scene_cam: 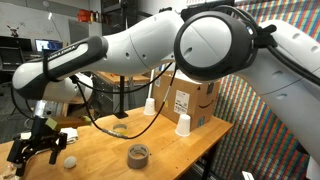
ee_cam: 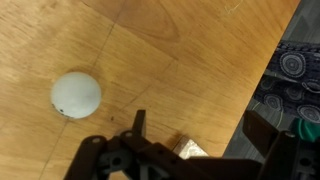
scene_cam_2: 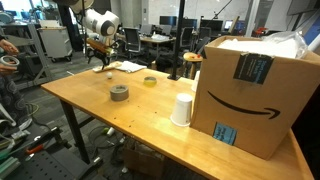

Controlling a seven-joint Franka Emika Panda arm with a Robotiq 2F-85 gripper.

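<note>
My gripper is open over the wooden table (ee_cam: 200, 60), its dark fingers spread wide in the wrist view. Low between them lies a small pale block (ee_cam: 188, 148), partly hidden by the gripper body. A round white object (ee_cam: 76, 95) rests on the wood to the left, apart from the fingers. From exterior view 1, the gripper (scene_cam: 35, 160) points down at the table's left end, with the white object (scene_cam: 70, 162) just to its right. Exterior view 2 shows the gripper (scene_cam_2: 103, 52) small, at the far end.
A grey tape roll (scene_cam: 138, 156) and a yellow one (scene_cam_2: 150, 81) lie mid-table. White cups (scene_cam: 183, 125) and a large cardboard box (scene_cam_2: 245, 100) stand at the other end. Patterned cloth (ee_cam: 290, 75) lies past the table edge. Bare wood separates these things.
</note>
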